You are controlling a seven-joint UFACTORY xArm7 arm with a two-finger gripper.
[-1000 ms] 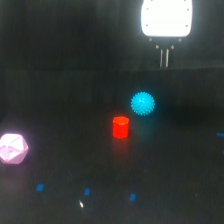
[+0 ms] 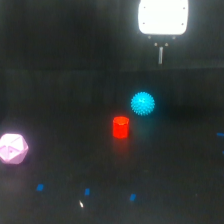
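My gripper point(image 2: 160, 56) hangs at the top right under a white body. Its two thin fingers look drawn together into one narrow strip, with nothing seen between them. Below and slightly left of the fingertips is a spiky blue ball point(image 2: 143, 103), apart from them. A small red cylinder point(image 2: 121, 127) stands upright on the dark surface, to the lower left of the ball. At the far left edge sits a pale pink faceted ball point(image 2: 13, 148).
Small blue marks point(image 2: 87, 191) dot the front of the dark surface, and a small pale spot point(image 2: 81, 204) lies near them. Another blue mark point(image 2: 220, 134) shows at the right edge. Much of the surface around the objects is bare.
The gripper has shifted slightly left. Its fingers, seen with a gap between them before, now appear close together. The two balls and the red cylinder have not moved.
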